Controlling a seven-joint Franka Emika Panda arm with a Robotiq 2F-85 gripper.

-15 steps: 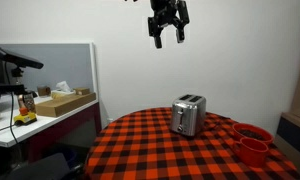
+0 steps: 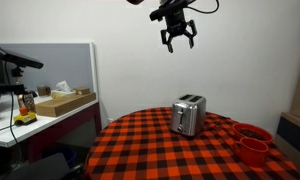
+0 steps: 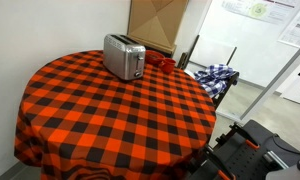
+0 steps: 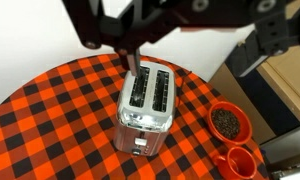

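Observation:
A silver two-slot toaster (image 2: 188,116) stands upright on a round table covered with a red and black checked cloth (image 2: 140,150). High above it, well clear, hangs my gripper (image 2: 178,46), open with nothing between its fingers. From above, the wrist view shows the toaster (image 4: 146,108) with both slots; I make out no bread in them. The dark gripper parts at the top of that view are blurred. A red bowl (image 4: 228,121) of dark small pieces and a red cup (image 4: 237,163) sit beside the toaster.
A brown cardboard box (image 4: 272,95) stands behind the red containers. To the left, a white side table (image 2: 35,122) holds several small items. The checked cloth in front of the toaster is bare. A blue checked cloth (image 3: 212,74) lies beyond the table.
My gripper has shifted slightly to the right and turned, staying high and open. The toaster and the red containers have not moved.

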